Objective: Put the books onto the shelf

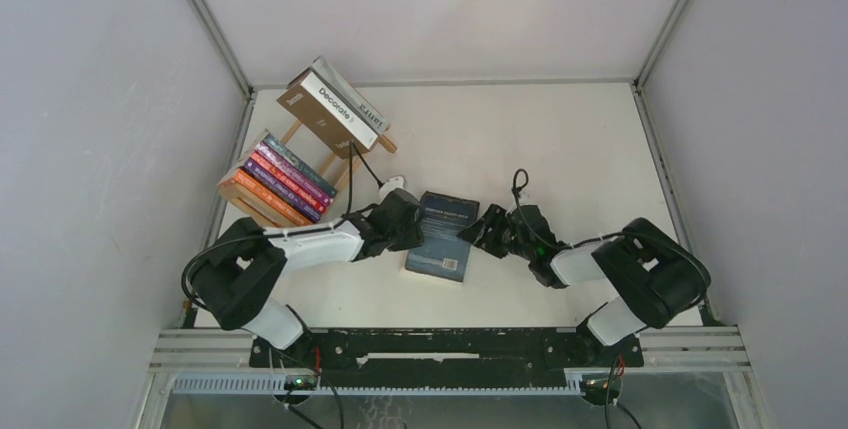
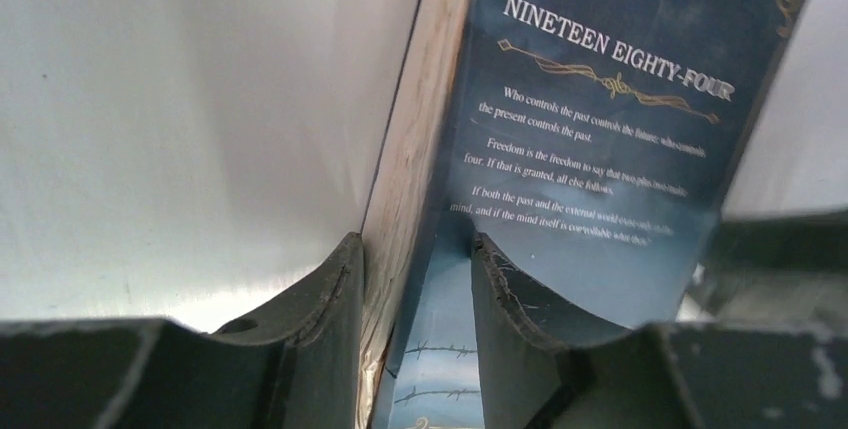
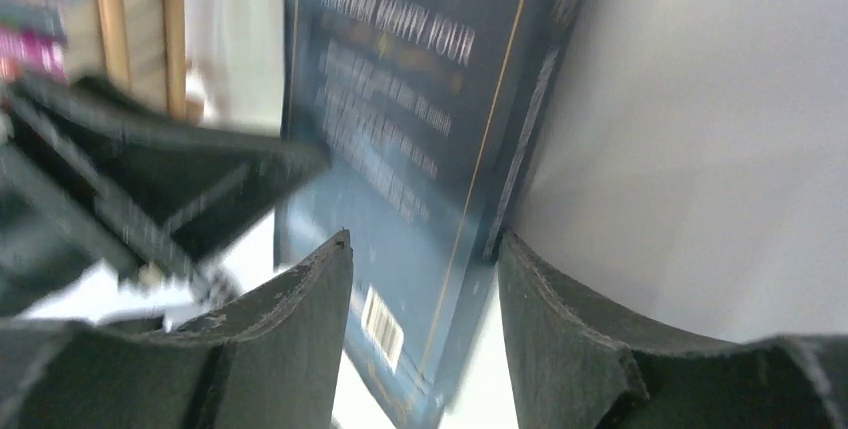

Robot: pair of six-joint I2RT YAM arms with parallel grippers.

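Note:
A dark blue-grey book (image 1: 440,249), titled Nineteen Eighty-Four on the cover seen by the left wrist view (image 2: 610,129), is between my grippers. My left gripper is part open at the book's long left edge, one fingertip by the pale page side, the other on the cover. My right gripper is part open along the opposite edge, its fingertips at the cover and edge; the right wrist view is blurred.
A wooden rack at the left holds several colourful books (image 1: 278,179). Behind it stand a brown Decorate book (image 1: 315,114) and a grey one. The back right of the white table (image 1: 570,129) is clear.

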